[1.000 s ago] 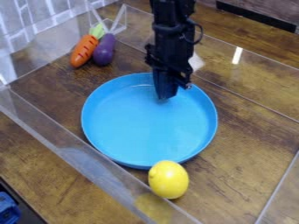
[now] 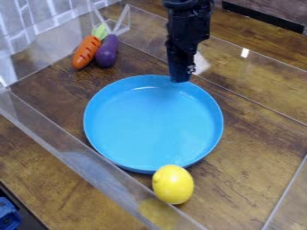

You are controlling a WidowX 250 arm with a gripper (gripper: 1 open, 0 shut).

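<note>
My gripper (image 2: 182, 70) hangs above the back rim of a blue plate (image 2: 153, 124), shut, with nothing visible between its fingers. A pale object (image 2: 202, 63) is partly hidden behind it. A yellow lemon-like object (image 2: 173, 184) lies just beyond the plate's front rim.
An orange carrot (image 2: 85, 52) and a purple eggplant (image 2: 107, 51) lie at the back left, with something green behind them. A clear barrier runs along the left front. The wooden table (image 2: 246, 108) is clear on the right.
My gripper has risen and moved back, away from the blue plate's middle. The objects on the table have stayed where they were.
</note>
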